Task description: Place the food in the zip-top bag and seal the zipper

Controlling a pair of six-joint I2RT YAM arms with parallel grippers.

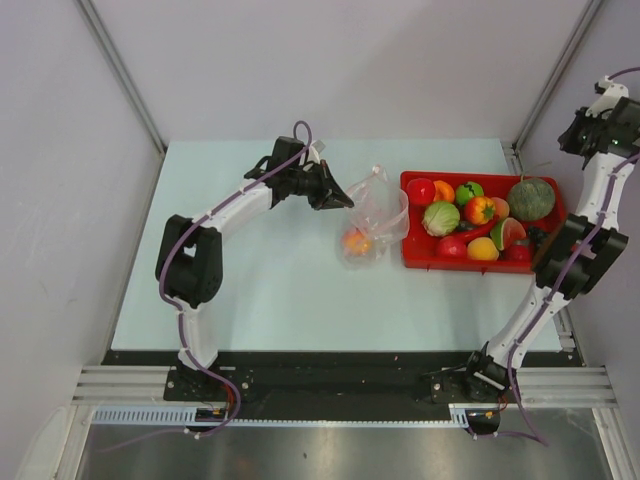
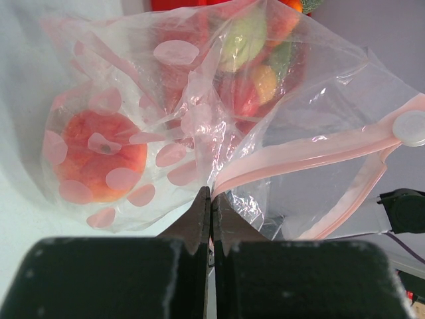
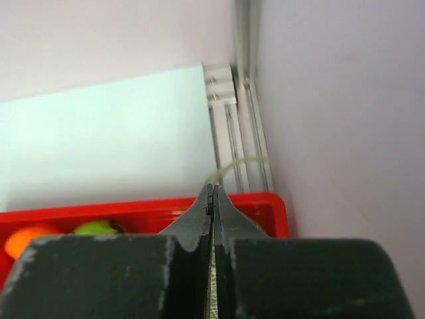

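Observation:
A clear zip top bag [image 1: 380,210] with a pink zipper [image 2: 309,147] stands left of the red tray, a round orange-red fruit [image 2: 99,156] lying in its bottom. My left gripper [image 1: 343,203] is shut on the bag's zipper edge, as the left wrist view shows. My right gripper [image 1: 566,142] is shut, raised beyond the back right corner of the tray, with nothing visible between its fingers.
The red tray [image 1: 423,258] holds several foods, among them a cabbage [image 1: 441,218], peppers and a large green melon [image 1: 532,198]. A wall is close on the right. The table is clear at left and front.

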